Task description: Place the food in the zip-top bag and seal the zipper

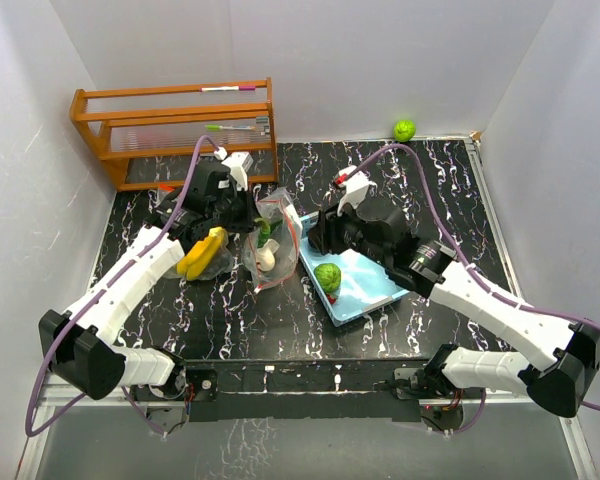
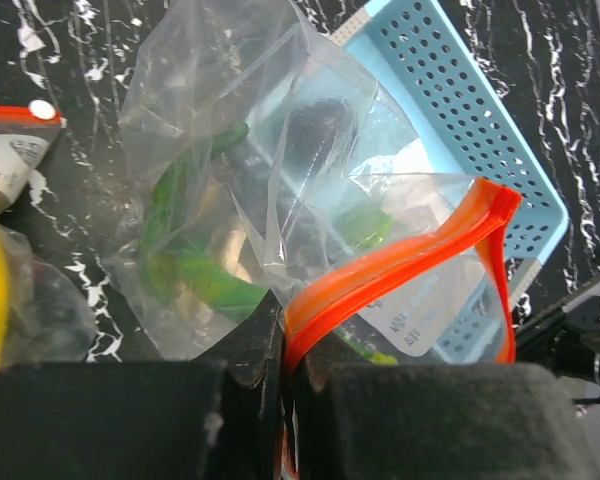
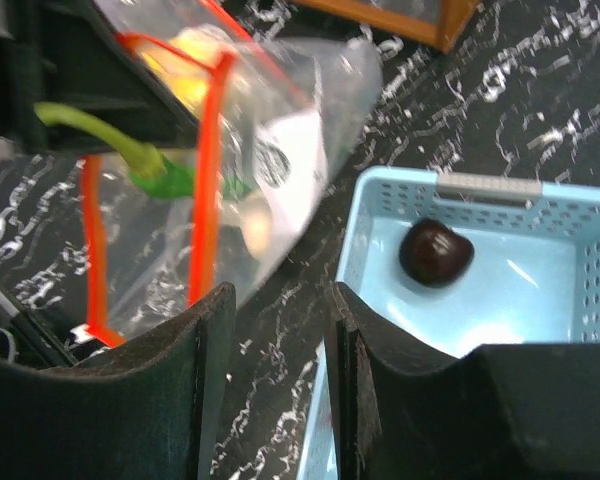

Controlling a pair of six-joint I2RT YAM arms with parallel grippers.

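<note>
A clear zip top bag [image 2: 310, 150] with an orange-red rim hangs from my left gripper, whose fingers are shut on that rim. Inside the bag are a green pepper [image 2: 195, 265] and a pale, whitish item [image 1: 266, 257]. The pepper's stem [image 3: 95, 128] pokes toward the mouth, which gapes in the right wrist view. My right gripper stands open beside the bag, over the blue tray's left side, with nothing between its fingers. In the blue tray [image 1: 355, 305] lie a green round vegetable [image 1: 328, 277] and a dark, purplish item [image 3: 436, 253].
Another bag with yellow bananas [image 1: 202, 255] lies left of the held bag, under my left arm. A wooden rack [image 1: 180, 115] stands at the back left. Far off at the back right is a green ball-like item [image 1: 404, 130]. The front counter is clear.
</note>
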